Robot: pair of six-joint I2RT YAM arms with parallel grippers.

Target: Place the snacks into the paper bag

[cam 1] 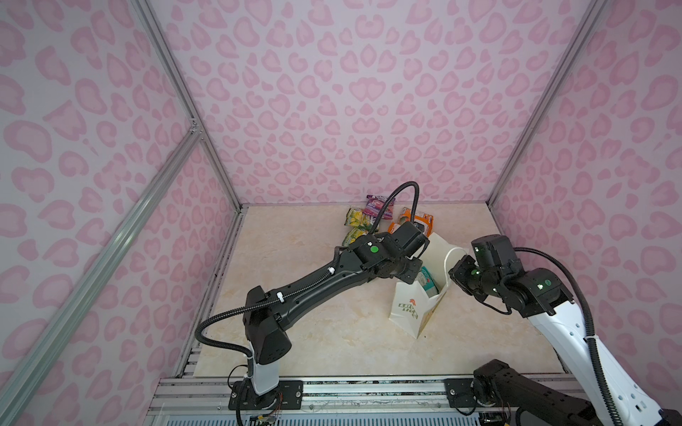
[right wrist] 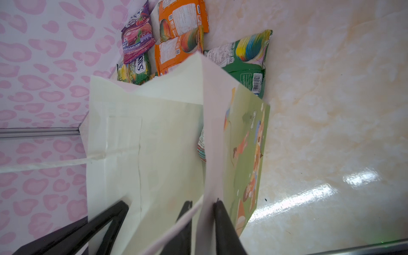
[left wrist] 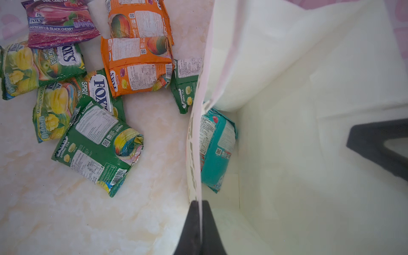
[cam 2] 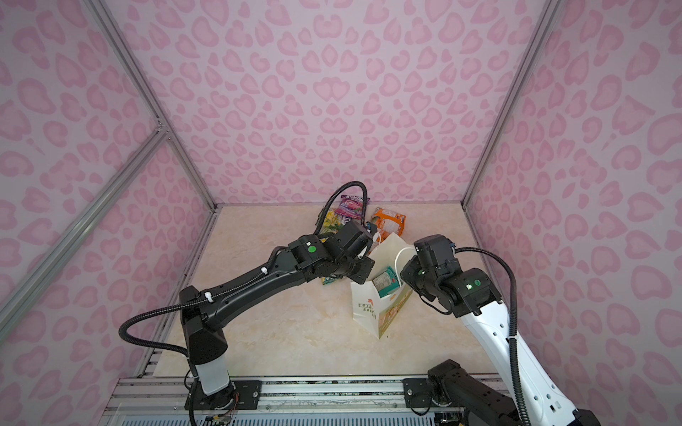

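The white paper bag point(cam 1: 410, 310) stands open-mouthed on the table between my two arms. A teal snack packet point(left wrist: 218, 146) lies inside it. In the left wrist view my left gripper is shut with the bag's thin near rim between its fingers. My right gripper straddles the opposite rim in the right wrist view, its fingers part open with the rim and a handle strand between them. Outside the bag lie green packets point(left wrist: 99, 146), yellow ones point(left wrist: 40, 68), orange ones point(left wrist: 138, 63) and a purple one point(left wrist: 59, 23).
The bag's white handle point(cam 2: 406, 264) loops up near my right gripper. The loose packets cluster behind and left of the bag, some overlapping. The front left of the table point(cam 1: 319, 340) is bare.
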